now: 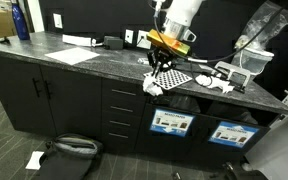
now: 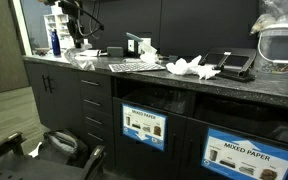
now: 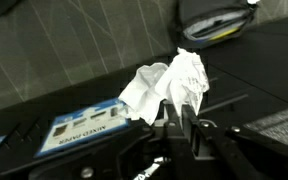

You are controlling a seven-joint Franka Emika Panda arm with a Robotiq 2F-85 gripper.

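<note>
A crumpled white paper or tissue (image 3: 170, 86) hangs from my gripper, which is shut on it. In exterior view 1 the gripper (image 1: 159, 72) is just in front of the counter's front edge, with the white paper (image 1: 152, 86) below the level of the countertop. Exterior view 2 shows the paper (image 2: 81, 60) pale and blurred at the far left end of the counter. From the wrist, a black bag (image 3: 206, 16) lies on the floor beyond the paper, and a "mixed paper" label (image 3: 84, 127) is on the cabinet front.
More crumpled white paper (image 2: 192, 68) lies on the dark counter (image 1: 104, 62), near a perforated white board (image 2: 136, 67) and a black device (image 2: 232, 62). Open bins sit above the mixed paper labels (image 1: 172, 122). A scrap (image 1: 35, 160) is on the floor, which is otherwise largely clear.
</note>
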